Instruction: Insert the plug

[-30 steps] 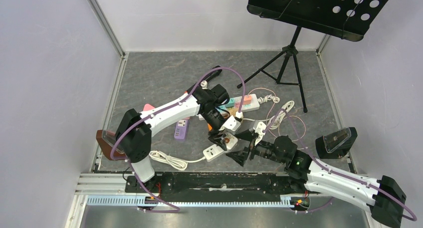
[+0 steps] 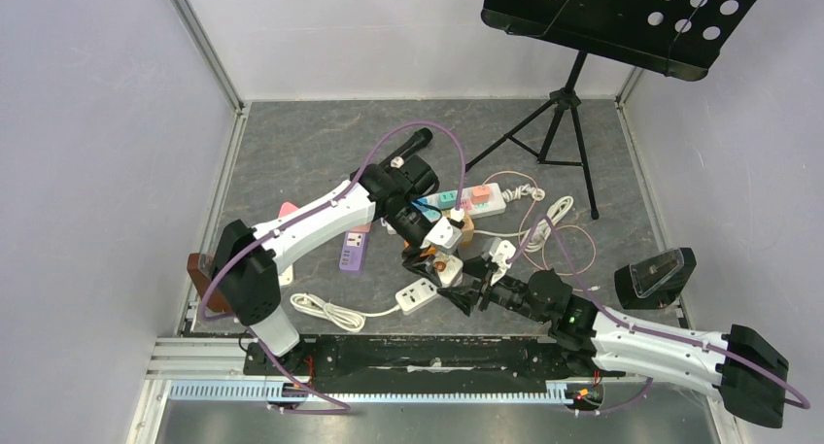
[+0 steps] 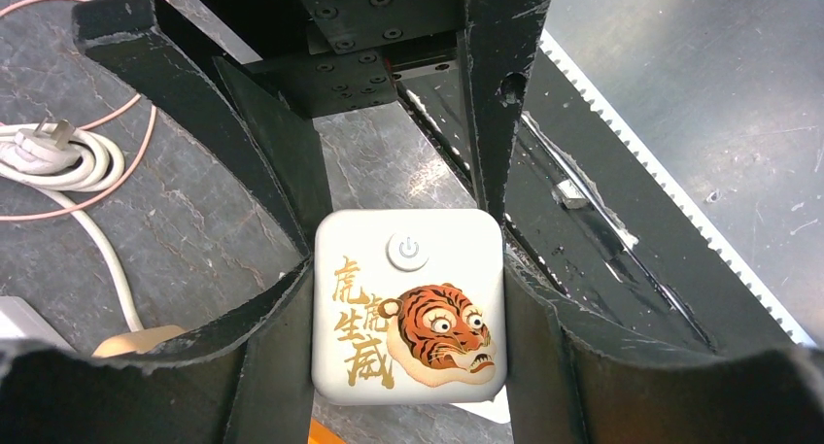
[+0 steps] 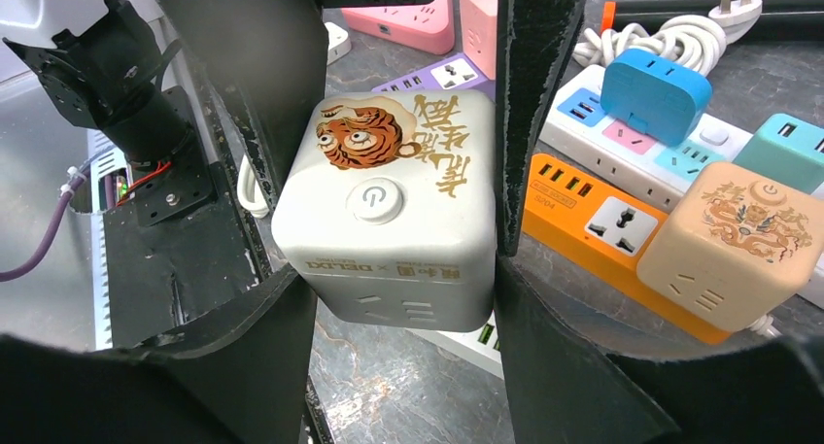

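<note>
A white cube plug adapter with a tiger print [image 3: 408, 337] [image 4: 384, 230] is held up between both grippers near the front centre of the workspace in the top view. My left gripper has its fingers against the cube's two sides. My right gripper is shut on the same cube from the other side. Beneath them a white power strip [image 2: 416, 294] lies on the floor, mostly hidden by the cube in the wrist views.
An orange strip [image 4: 564, 211], a beige cube [image 4: 729, 255], a white strip [image 4: 573, 123] and a purple strip [image 2: 353, 255] lie behind and left. Coiled cables [image 2: 330, 313] lie nearby. A black stand [image 2: 554, 123] is at back right.
Both arms have shifted slightly around the cube; the left arm's upper links moved a little and the right gripper adjusted its position slightly. The cube stays between them.
</note>
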